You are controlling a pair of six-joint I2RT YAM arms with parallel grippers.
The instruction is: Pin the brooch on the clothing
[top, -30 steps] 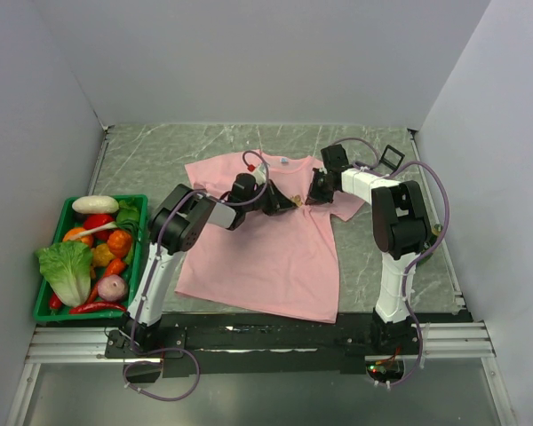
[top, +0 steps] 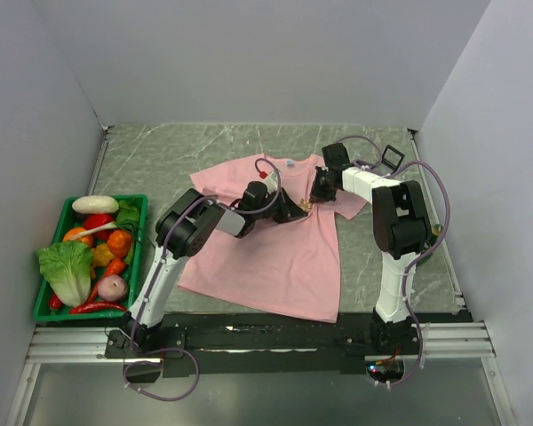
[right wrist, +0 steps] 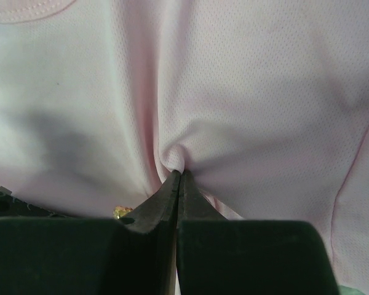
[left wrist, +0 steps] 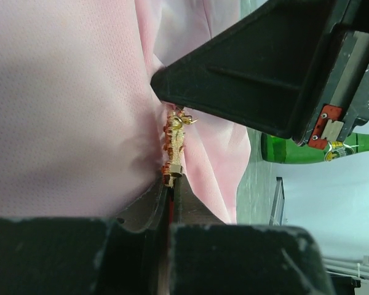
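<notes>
A pink shirt [top: 266,266] lies spread on the table, its collar toward the back. My left gripper is shut on the gold brooch [left wrist: 173,141], gripping its near end while the rest points out toward a raised fold. In the right wrist view my right gripper is shut with a pinched fold of the shirt [right wrist: 177,157] at its fingertips. A bit of the brooch [right wrist: 121,211] shows left of those fingers. From above, the brooch [top: 306,205] sits between both grippers, close against the fold. Whether its pin passes through the cloth is hidden.
A green basket [top: 139,257] of vegetables stands at the left. An open black case [top: 392,157] lies at the back right, and a green bottle [left wrist: 295,149] is on the right side. Bare table shows behind the shirt.
My left gripper has moved right and slightly toward the front, carrying the brooch closer to the right gripper. The shirt has shifted slightly right; my right gripper has hardly moved.
</notes>
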